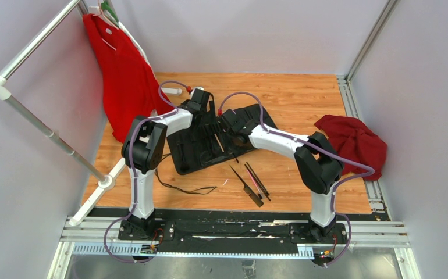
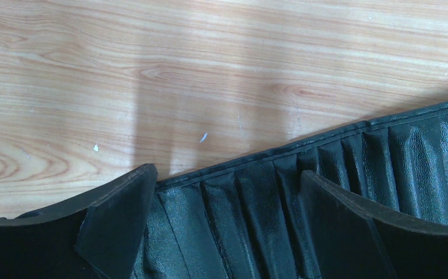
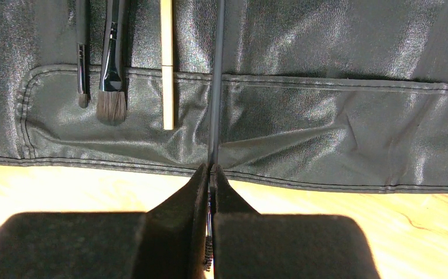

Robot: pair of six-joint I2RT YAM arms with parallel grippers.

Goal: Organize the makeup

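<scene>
A black leather makeup roll (image 1: 192, 163) lies unrolled under both arms. In the right wrist view, a small brush (image 3: 82, 64), a flat-bristled brush (image 3: 112, 75) and a gold stick (image 3: 167, 64) lie over the pocket flap. Beside them runs a thin black stick (image 3: 216, 104), with my right gripper shut on it at the roll's edge. Its near end shows dimly between the fingers, past the edge. My left gripper is open over the roll's far pleated edge (image 2: 262, 197); whether its fingers touch the leather I cannot tell.
In front of the roll, a black tool with a wide end, two slim dark sticks and a pink one (image 1: 259, 181) lie on the wood. A dark cord (image 1: 187, 190) trails at the left. A red cloth (image 1: 355, 148) sits at right; red clothing (image 1: 123, 75) hangs at left.
</scene>
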